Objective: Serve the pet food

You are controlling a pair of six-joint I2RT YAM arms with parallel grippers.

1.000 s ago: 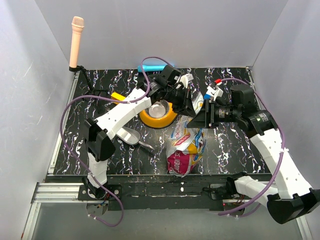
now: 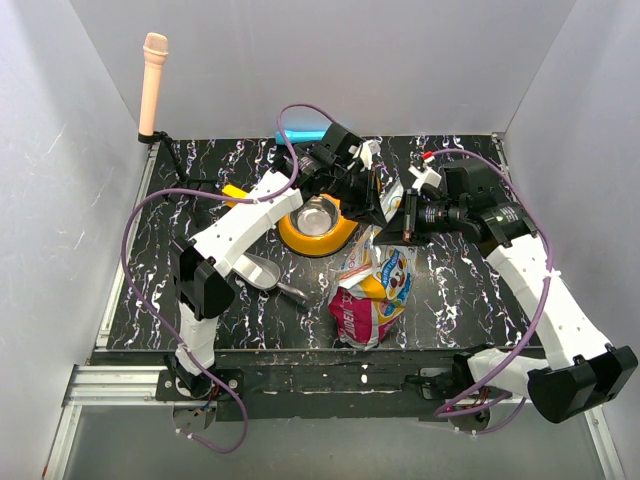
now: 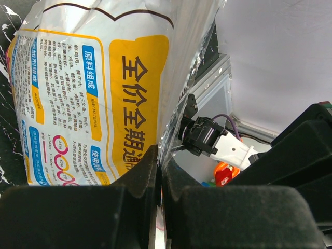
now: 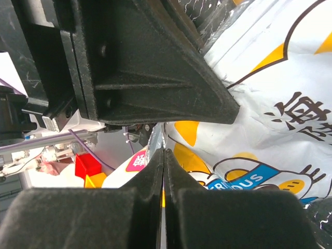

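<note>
The pet food bag (image 2: pixel 372 290), white, yellow and magenta, stands upright on the marbled mat, its crumpled top between my two grippers. In the left wrist view, the clear edge of the bag (image 3: pixel 140 78) runs down into the fingertips of my left gripper, which is shut on it. My right gripper is shut and nothing shows between its fingers; the printed bag (image 4: pixel 270 129) lies right behind its tips. Both grippers are close together at the bag's top in the top view. An orange bowl (image 2: pixel 290 236) with a metal inside stands just in front of the left arm, partly under it.
A grey scoop (image 2: pixel 258 271) lies left of the bag, its handle toward the front. At the back is a blue object (image 2: pixel 300 136), and a microphone-like thing (image 2: pixel 152 85) stands at far left. The mat's right front is clear.
My right gripper has moved slightly left and its arm has shifted the same way. The left gripper has drawn back a little, and the bag's top has creased and bent.
</note>
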